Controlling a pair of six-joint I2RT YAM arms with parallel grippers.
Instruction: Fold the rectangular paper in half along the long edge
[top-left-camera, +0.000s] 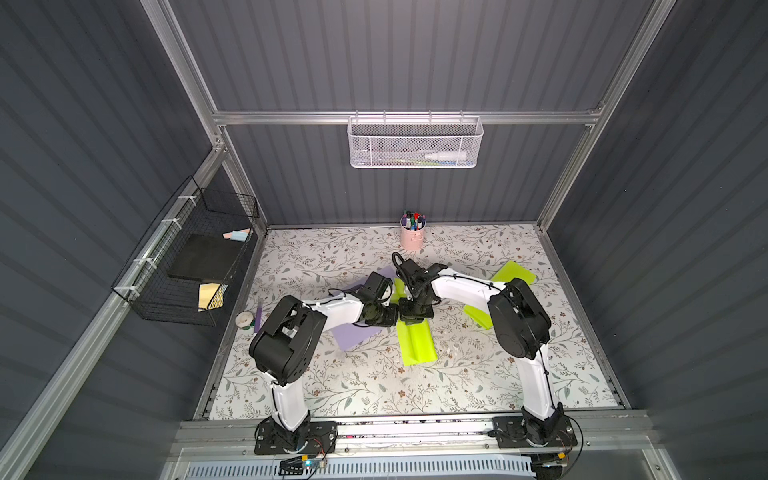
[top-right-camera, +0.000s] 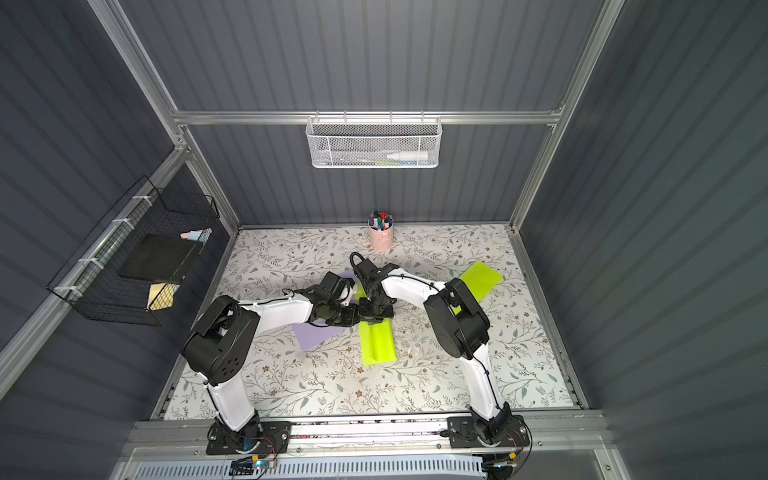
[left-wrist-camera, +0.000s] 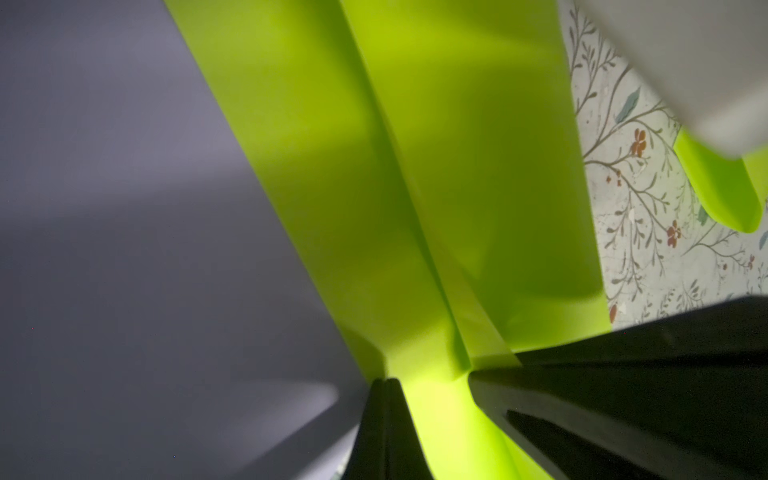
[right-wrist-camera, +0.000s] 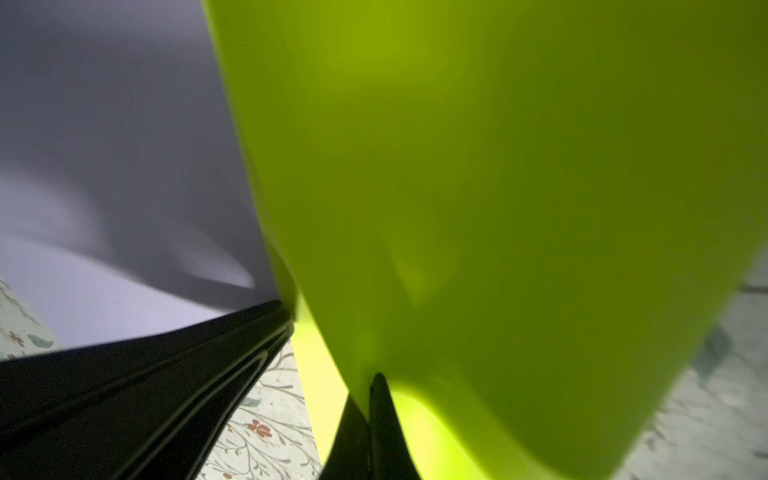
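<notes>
A lime-green paper (top-left-camera: 417, 345) lies lengthwise mid-table, partly beneath both grippers, with a long raised fold along it in the left wrist view. My left gripper is shut at its left edge, beside purple paper (left-wrist-camera: 144, 264). My right gripper is shut right at the paper's folded strip. Whether either grips paper between its fingertips is unclear. The two grippers are close together, hiding the middle of the paper in both top views.
More green paper (top-left-camera: 513, 270) lies at the right, partly under the right arm. A pink pen cup (top-left-camera: 412, 237) stands at the back. A black wire basket (top-left-camera: 188, 284) hangs on the left wall. The front of the table is fairly clear.
</notes>
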